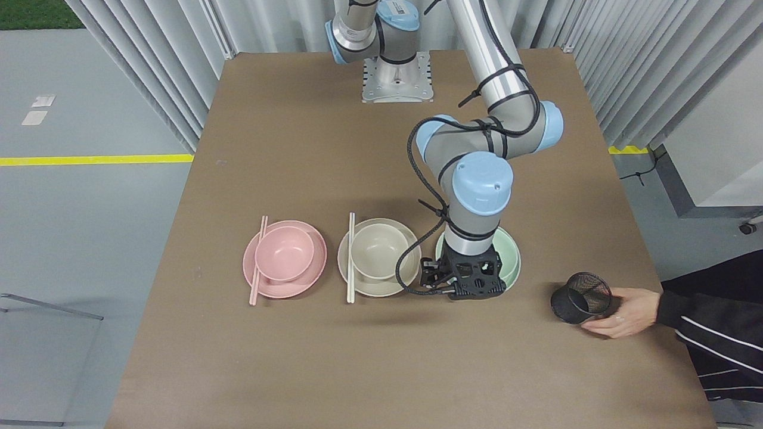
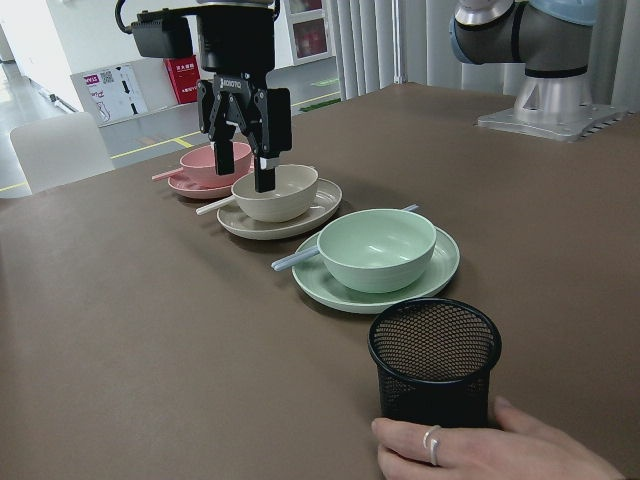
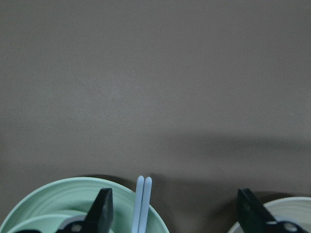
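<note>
My gripper (image 2: 238, 140) stands open, pointing down with nothing between its fingers. In the front view it covers the left part of the green plate (image 1: 508, 255) and hides its chopsticks. In the wrist view those pale blue chopsticks (image 3: 141, 206) and the green plate (image 3: 68, 194) lie low between the fingers. The green bowl (image 2: 377, 245) sits on that plate. Beside it are the cream bowl (image 1: 379, 250) and plate with white chopsticks (image 1: 350, 264), then the pink bowl (image 1: 284, 250) and plate with pink chopsticks (image 1: 257, 279).
A person's hand (image 1: 622, 314) is at a black mesh cup (image 1: 581, 297) on the table's right. My own arm (image 1: 393, 43) stands at the back. The table's front is clear.
</note>
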